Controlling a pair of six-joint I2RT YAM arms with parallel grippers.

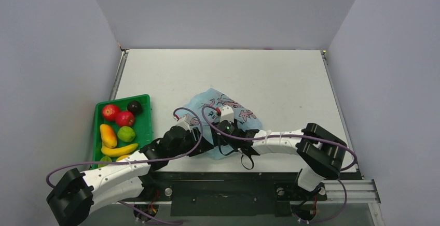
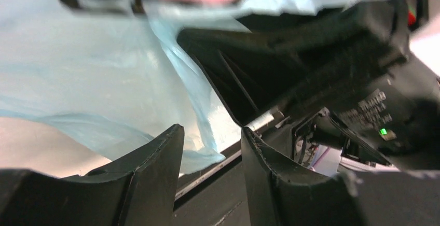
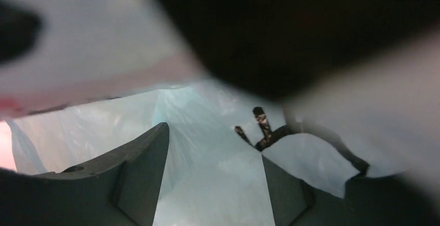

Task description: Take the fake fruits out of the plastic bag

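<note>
A pale blue printed plastic bag lies on the table, partly hidden by both grippers. My left gripper is part open at the bag's front left, with loose film behind its fingertips in the left wrist view and the black right gripper close above. My right gripper stands open at the middle of the bag; in the right wrist view translucent film fills the space between and around its fingers. I cannot tell whether any fruit is inside the bag.
A green tray with several fake fruits stands at the left, beside the left arm. The back and right of the white table are clear. Walls enclose both sides and the back.
</note>
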